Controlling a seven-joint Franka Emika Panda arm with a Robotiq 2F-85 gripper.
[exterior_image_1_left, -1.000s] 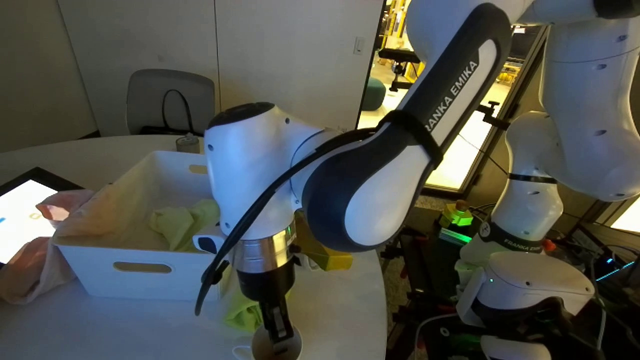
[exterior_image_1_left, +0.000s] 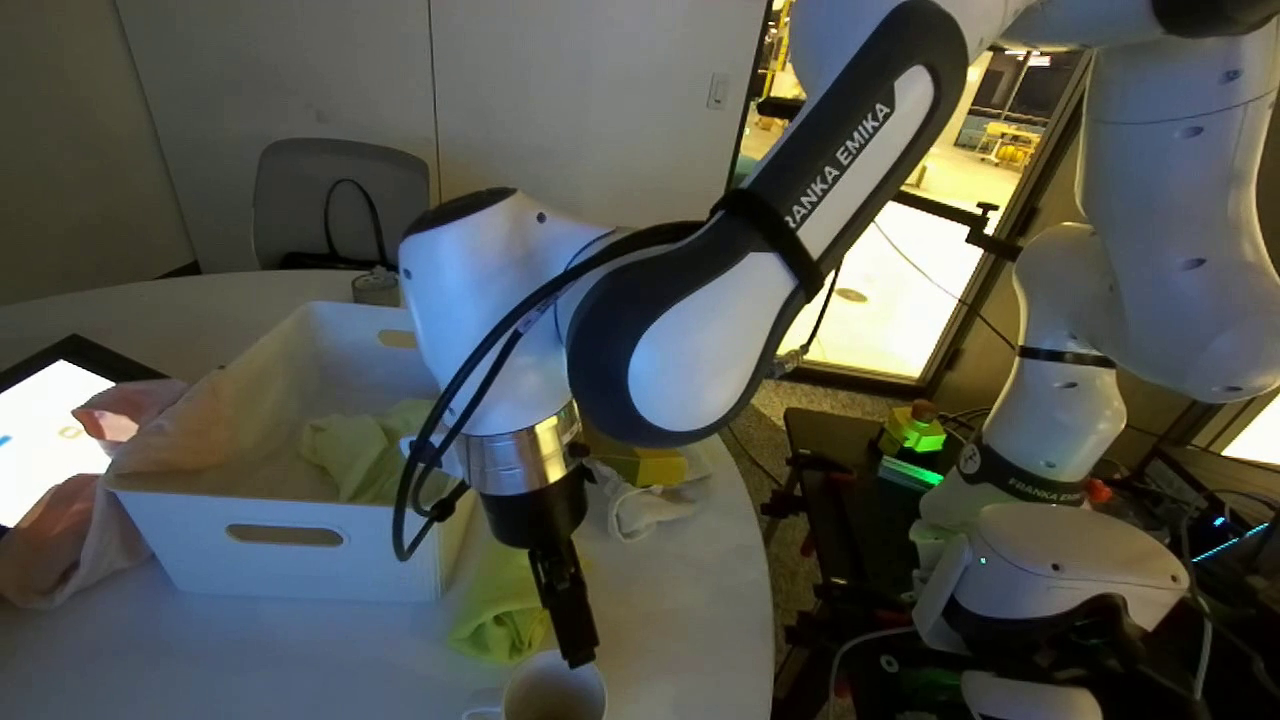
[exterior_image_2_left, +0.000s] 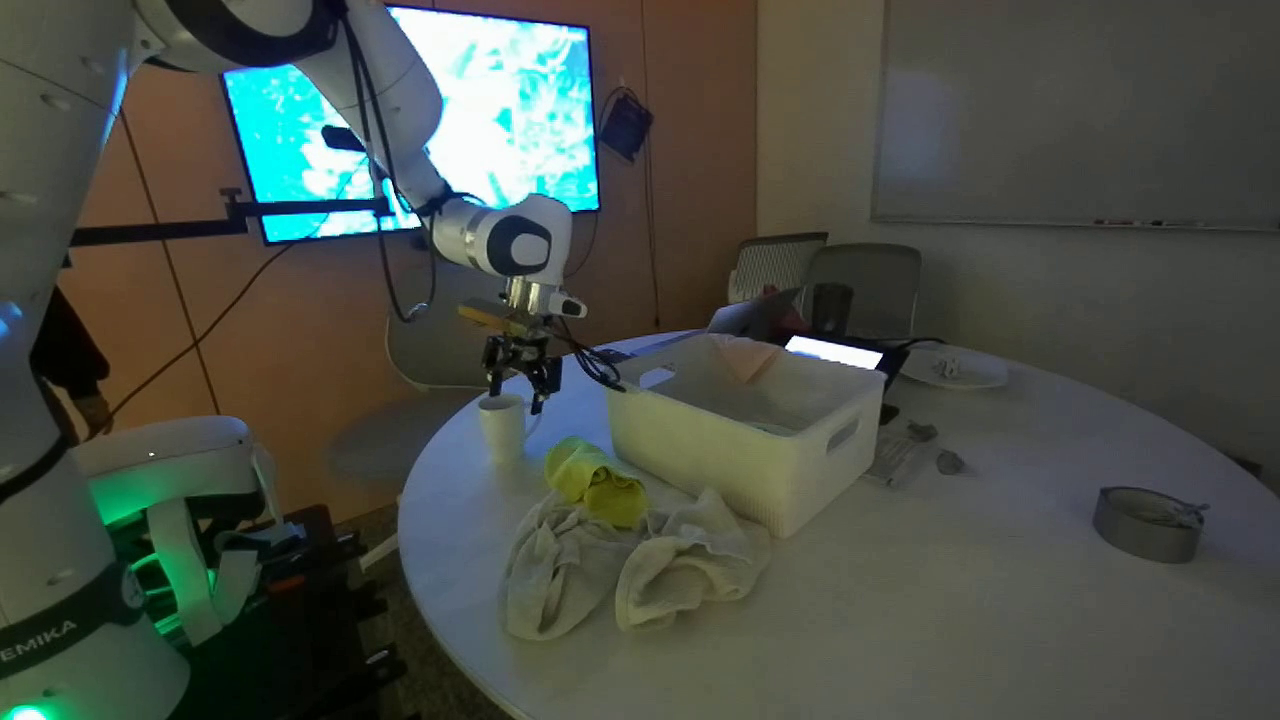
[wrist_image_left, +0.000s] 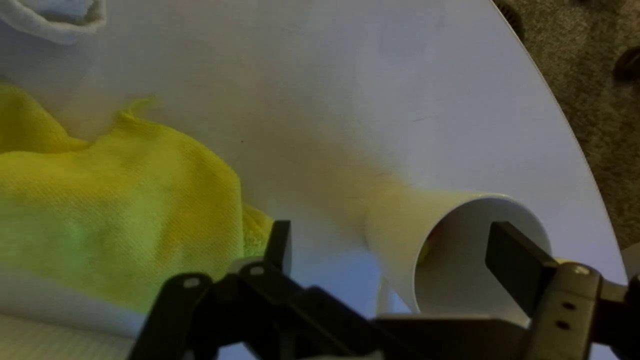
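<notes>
A white mug (wrist_image_left: 393, 234) stands upright near the table's edge, its handle on the side toward the bin. My gripper is open above it in the wrist view. One of its fingers (wrist_image_left: 519, 264) overlaps the mug's mouth, while the other is out past the handle side, near a yellow cloth (wrist_image_left: 138, 204). In exterior view 2 the gripper (exterior_image_2_left: 517, 390) hangs around the height of the mug's rim (exterior_image_2_left: 501, 402), with nothing held. Something small and yellowish-brown shows inside the mug (wrist_image_left: 429, 245), too little of it to identify.
A white bin (exterior_image_1_left: 288, 546) with cloths in it stands beside the mug. Grey-white cloths (exterior_image_2_left: 690, 570) and the yellow cloth (exterior_image_2_left: 596, 482) lie crumpled before it. A roll of tape (exterior_image_2_left: 1148, 528) rests far off. Between, the tabletop (exterior_image_2_left: 948, 600) is bare except for some small utensils lying beside the bin.
My gripper has risen in exterior view 1; its tip was down at the mug's mouth and is now at the far rim. The arm has swung left and up. The mug is almost unmoved.
</notes>
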